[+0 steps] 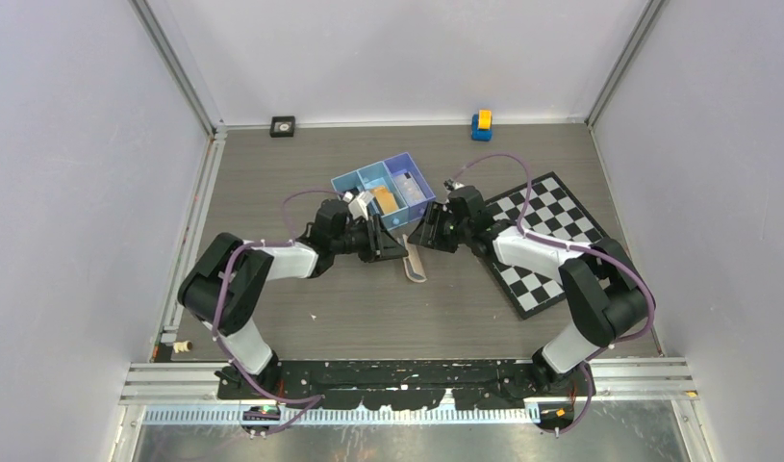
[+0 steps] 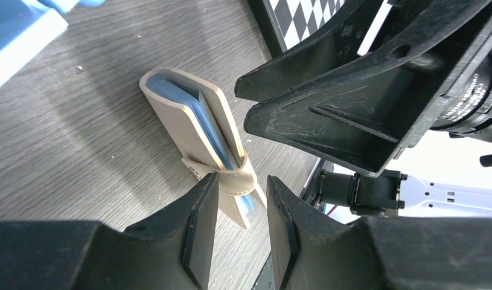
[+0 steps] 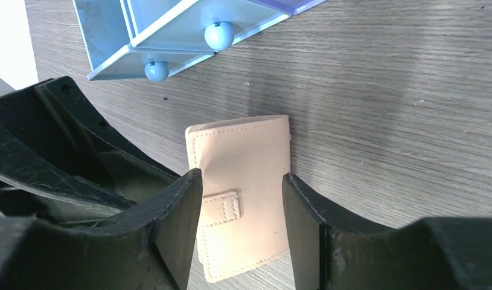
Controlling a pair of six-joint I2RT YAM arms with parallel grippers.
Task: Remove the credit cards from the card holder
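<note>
Standing on edge on the table, the beige card holder (image 2: pixel 180 130) is a folded sleeve with a strap (image 2: pixel 237 181) across it. Blue cards (image 2: pixel 192 109) show between its two flaps in the left wrist view. My left gripper is open, its fingertips to either side of the strapped end; whether they touch it I cannot tell. In the right wrist view the holder's flat stitched face (image 3: pixel 246 175) is towards me, and my right gripper stands open over it. From above, both grippers partly cover the holder (image 1: pixel 415 265).
Just behind the holder is a blue and purple compartment box (image 1: pixel 392 223) with a few things inside. The black-and-white checkered board (image 1: pixel 534 291) lies under the right arm. Table in front of the grippers is clear.
</note>
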